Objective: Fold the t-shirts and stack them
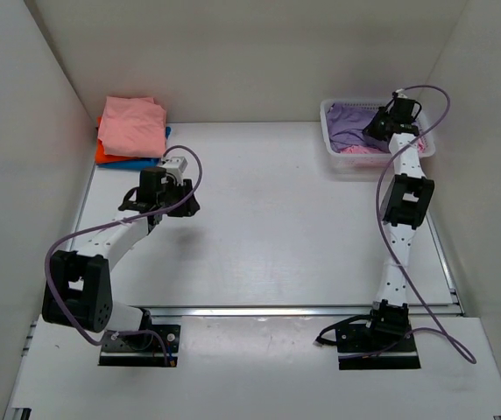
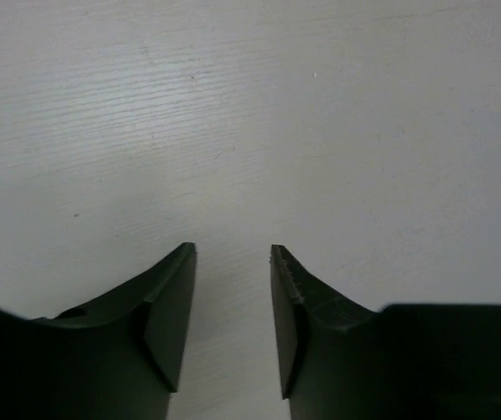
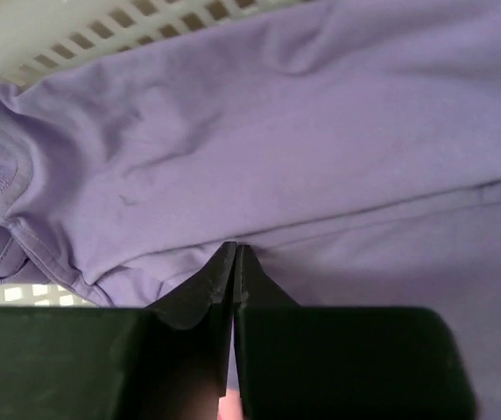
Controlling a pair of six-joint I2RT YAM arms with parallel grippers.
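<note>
A purple shirt lies loosely in the white basket at the back right, with a pink shirt partly showing under it. My right gripper is over the basket, its fingertips together against or just above the purple cloth; no fabric shows between them. Folded shirts are stacked at the back left, a salmon one on top, with orange and blue edges beneath. Over bare table in front of that stack, my left gripper has its fingers apart and nothing in between.
The middle of the white table is clear. Walls close in at the back and both sides. The basket's slotted rim runs close to the purple shirt. Purple cables loop along both arms.
</note>
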